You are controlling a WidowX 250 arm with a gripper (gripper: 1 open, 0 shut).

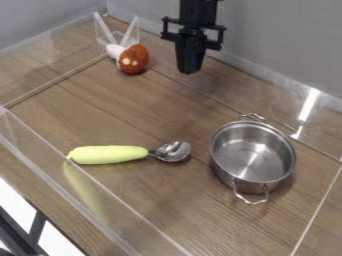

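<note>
My black gripper (pixel 190 62) hangs at the top centre of the camera view, shut, with nothing visible between its fingers. Just left of it and lower sit an orange-brown round toy (pixel 132 59) and a white toy with long ear-like prongs (pixel 114 46). A spoon with a thick yellow handle (pixel 107 154) lies at the lower left. A steel pot (pixel 253 152) with two handles stands at the right.
Light walls (pixel 277 45) border the wooden floor at the back, and clear panels run along the front left and right. The middle of the wooden surface (pixel 134 110) is bare.
</note>
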